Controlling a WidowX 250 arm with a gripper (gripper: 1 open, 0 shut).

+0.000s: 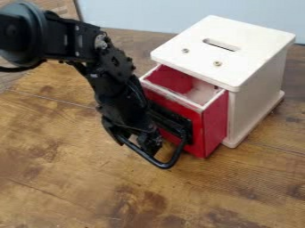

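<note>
A white wooden box [256, 98] with a slot in its top stands at the upper right. Its red-fronted drawer [210, 129] is pulled part way out, showing a red interior. My black gripper [155, 138] is low at the drawer's front, beside its dark handle area; the fingertips are mostly hidden by the gripper body and black frame, so their opening is unclear.
Bare wooden floor [84, 187] fills the foreground and left. A pale wall runs along the back behind the box.
</note>
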